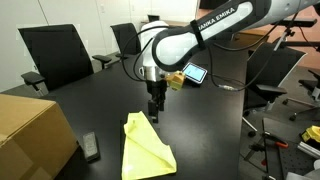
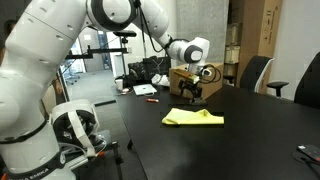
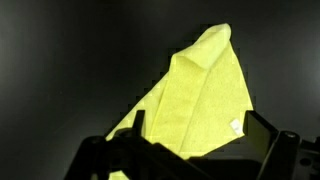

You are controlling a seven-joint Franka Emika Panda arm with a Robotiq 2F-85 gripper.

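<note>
A yellow cloth (image 1: 147, 155) lies on the black table, roughly flat, with one narrow end folded or raised. In exterior view 2 the cloth (image 2: 193, 117) is spread in front of the arm. My gripper (image 1: 156, 112) hangs above the table by the cloth's far end, pointing down. From the wrist, the open fingers stand wide apart over the cloth (image 3: 200, 100), with nothing between them. The fold runs along the cloth's upper left part there, and a small white tag (image 3: 237, 127) shows near the right finger.
A cardboard box (image 1: 35, 138) stands at the left, with a dark grey oblong object (image 1: 91, 147) beside it. Farther back lies a tablet-like device (image 1: 193, 73). Office chairs (image 1: 128, 40) surround the table. To the cloth's right, the tabletop is bare.
</note>
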